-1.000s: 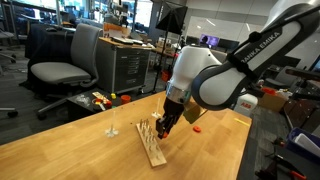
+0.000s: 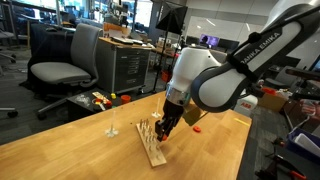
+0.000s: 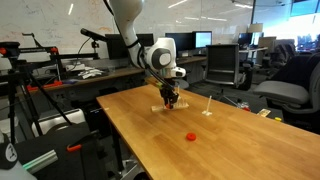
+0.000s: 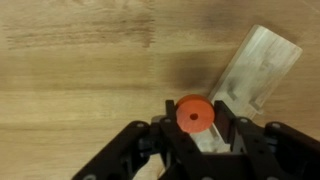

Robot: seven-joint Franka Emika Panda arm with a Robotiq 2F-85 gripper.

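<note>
Between the fingers of my gripper is a round orange-red piece [image 4: 195,112], seen from above in the wrist view. The fingers are shut on it. Below and around it lies a pale wooden board [image 4: 262,62] on the table, set at a slant. In exterior view 1 the same board [image 2: 154,156] carries a row of upright pegs [image 2: 145,131] toward its back, and my gripper [image 2: 164,136] is low at its right side. What lies directly under the held piece is hidden.
A loose red piece [image 2: 197,129] lies on the table to the right, also visible as a red disc [image 3: 191,136] in exterior view 2. A thin white stand [image 2: 112,122] rises further left. Wide bare table [image 2: 60,150] stretches to the left.
</note>
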